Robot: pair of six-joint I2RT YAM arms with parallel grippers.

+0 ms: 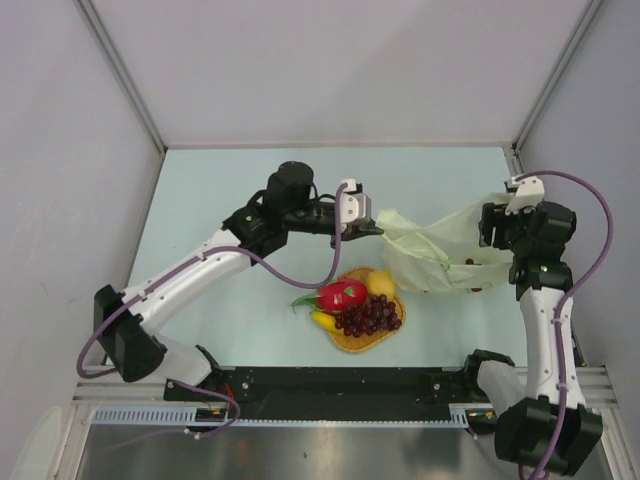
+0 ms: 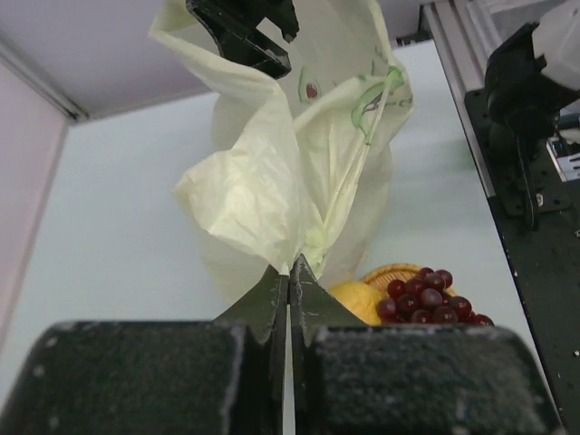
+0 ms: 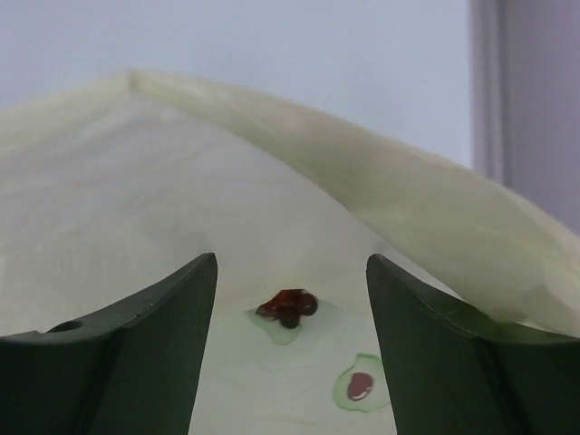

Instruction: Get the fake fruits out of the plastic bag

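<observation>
A pale plastic bag (image 1: 430,250) is stretched between my grippers. My left gripper (image 1: 372,228) is shut on a gathered corner of it, seen at the fingertips (image 2: 283,279). My right gripper stands open at the bag's mouth, with small dark red fruit (image 3: 290,306) showing inside beyond its fingers. Below the bag a woven basket (image 1: 355,340) holds a red fruit (image 1: 333,295) with green tips, a yellow fruit (image 1: 380,285), a banana (image 1: 322,320) and dark grapes (image 1: 375,315).
The white table (image 1: 200,195) is clear at the left and back. Walls enclose it at back and sides.
</observation>
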